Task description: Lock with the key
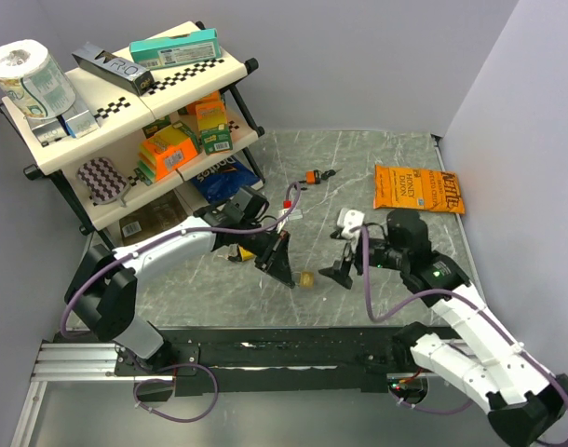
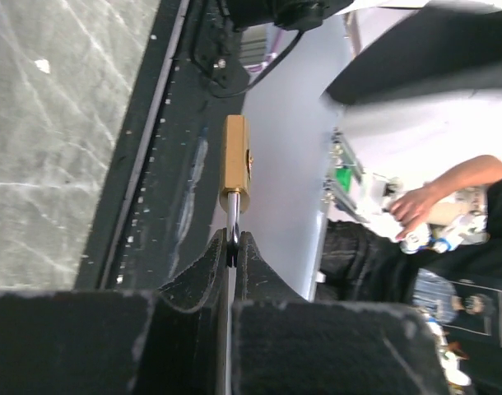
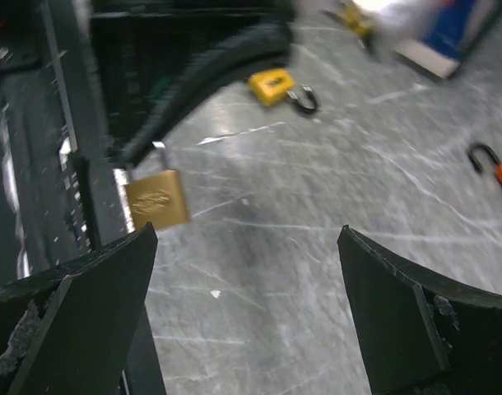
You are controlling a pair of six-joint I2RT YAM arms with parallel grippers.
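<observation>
A brass padlock (image 1: 306,279) hangs in the air at the middle. My left gripper (image 1: 287,280) is shut on its shackle. In the left wrist view the brass body (image 2: 234,164) points away from the fingertips, and the metal shackle (image 2: 234,216) runs between them. My right gripper stands open, nothing between its fingers, close to the padlock on its right. The right wrist view has the brass face (image 3: 157,200) beyond the tip of the left finger (image 3: 119,329), apart from it. I make out no key in either gripper.
An orange-and-black padlock (image 1: 313,177) lies toward the back, and a yellow padlock (image 3: 271,85) lies near the left arm. An orange bag (image 1: 418,189) rests at the back right. The shelf (image 1: 126,121) stands at the left. The table's middle is mostly clear.
</observation>
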